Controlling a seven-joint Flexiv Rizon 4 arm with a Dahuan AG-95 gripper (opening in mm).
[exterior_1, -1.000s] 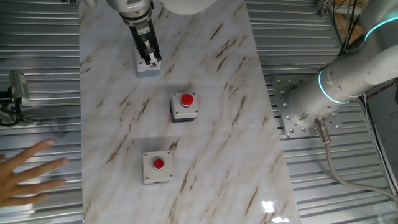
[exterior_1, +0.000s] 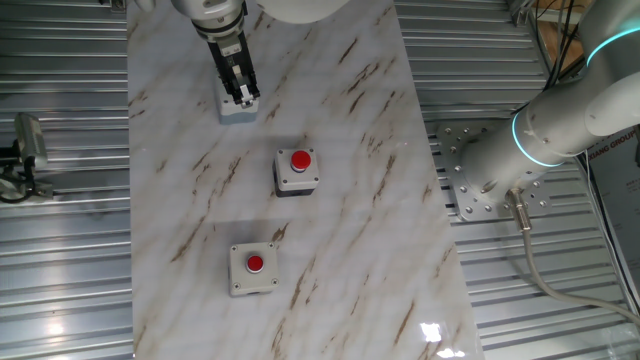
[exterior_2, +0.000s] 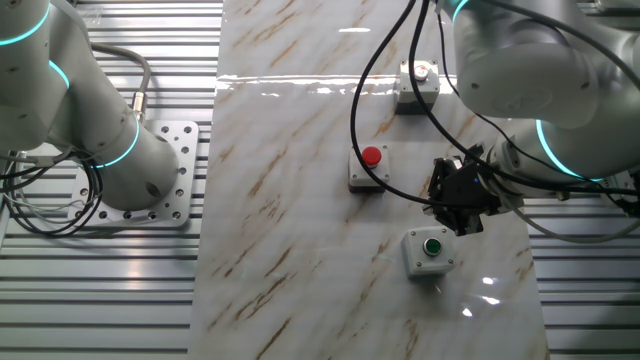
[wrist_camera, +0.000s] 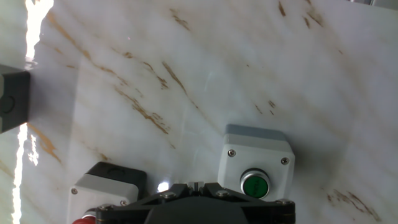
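Observation:
My gripper (exterior_1: 244, 97) is shut, its black fingers together and nothing visible between them. In exterior view 1 it hangs over the green-button box (exterior_1: 238, 114), covering most of it. That box (exterior_2: 428, 252) shows its green button (exterior_2: 432, 246) in exterior view 2, and in the wrist view the button (wrist_camera: 255, 185) lies right of my fingertips. A grey box with a red button (exterior_1: 301, 159) sits mid-table. Another red-button box (exterior_1: 254, 270) stands nearer the bottom of exterior view 1. The wrist view shows the mid-table box (wrist_camera: 106, 193) at lower left, partly hidden by the gripper.
The boxes stand apart on a marbled tabletop (exterior_1: 370, 230), with wide bare areas between and around them. Slatted metal (exterior_1: 65, 250) flanks it. My own grey arm (exterior_1: 520, 150) rises at the right, outside the marble. Black cables (exterior_2: 356, 120) loop beside my arm.
A human hand at the lower left of exterior view 1, seen about a second ago, has gone from view. My arm, gripper and the boxes have not visibly moved.

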